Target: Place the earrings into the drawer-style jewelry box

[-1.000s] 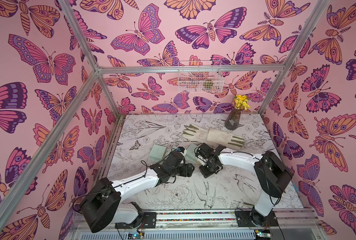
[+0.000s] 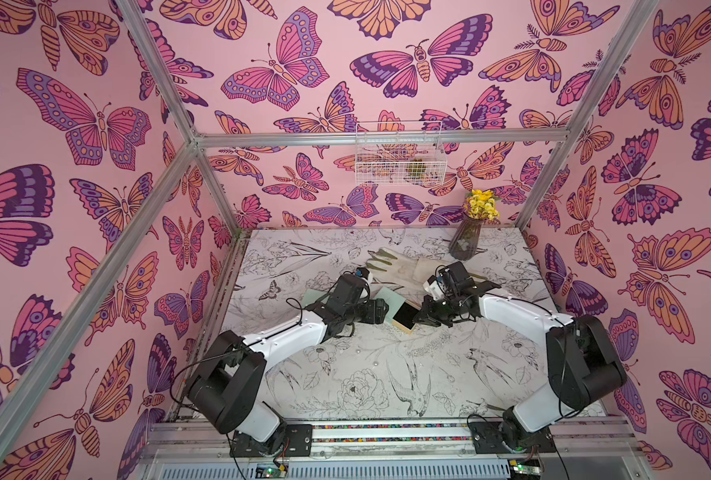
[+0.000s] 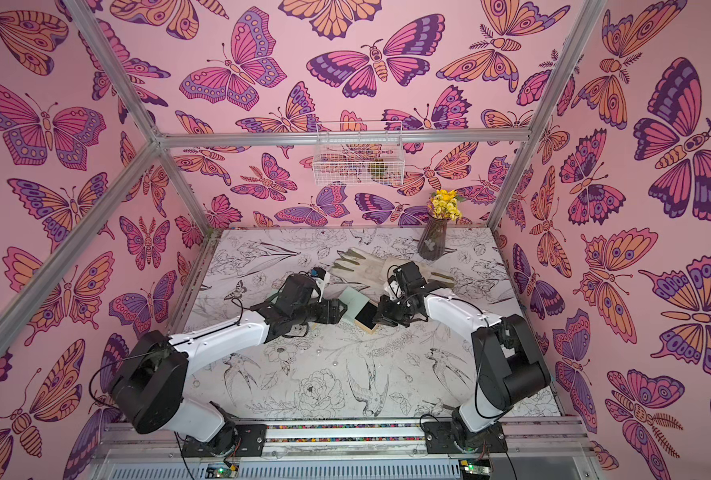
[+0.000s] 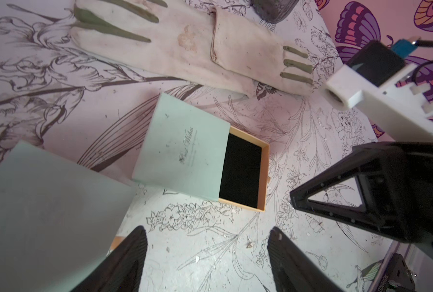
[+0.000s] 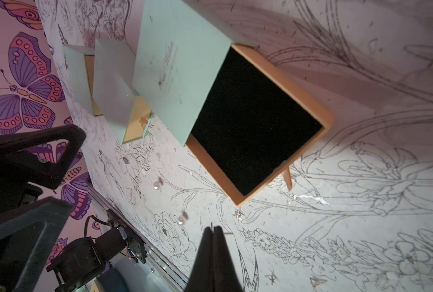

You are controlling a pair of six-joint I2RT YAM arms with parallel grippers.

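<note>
The pale green jewelry box lies mid-table with its black-lined drawer partly slid out; no item shows on the lining. Two tiny pearl-like pieces, probably earrings, rest on the table in the right wrist view: one pearl and another pearl. In the left wrist view, my left gripper stands parted in front of the box, holding nothing visible. Just off the drawer's outer end is my right gripper, fingertips together on a tiny, thin silvery piece.
More pale green box parts stand left of the jewelry box. Behind it lie work gloves, and a vase of yellow flowers stands at the back right. The front of the table is mostly clear.
My right gripper has moved right, uncovering the box and its pulled-out drawer. The left arm has shifted toward the back, and its gripper now sits nearer the box.
</note>
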